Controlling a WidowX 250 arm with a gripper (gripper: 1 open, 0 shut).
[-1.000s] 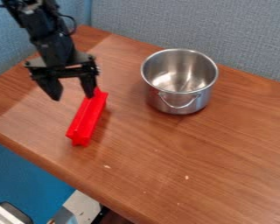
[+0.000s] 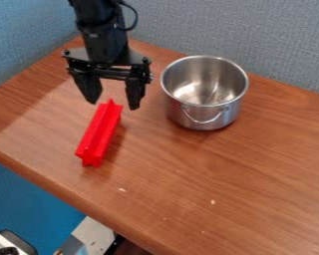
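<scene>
My black gripper [image 2: 113, 90] hangs open above the far end of a red elongated bar [image 2: 100, 134], its two fingers apart with nothing visible between them. The bar lies on the wooden table, angled from the middle toward the near left. To the right of the gripper stands a steel pot [image 2: 205, 108] with a wire handle on its front side, upright and empty as far as its inside shows.
The wooden table [image 2: 242, 189] is clear across the right and front. Blue-grey padded walls [image 2: 249, 30] border the back and left. The table's near-left edge drops to a blue floor [image 2: 23, 204].
My gripper has moved rightward from over the table's left part to above the bar's far end. The bar and the pot have not visibly moved.
</scene>
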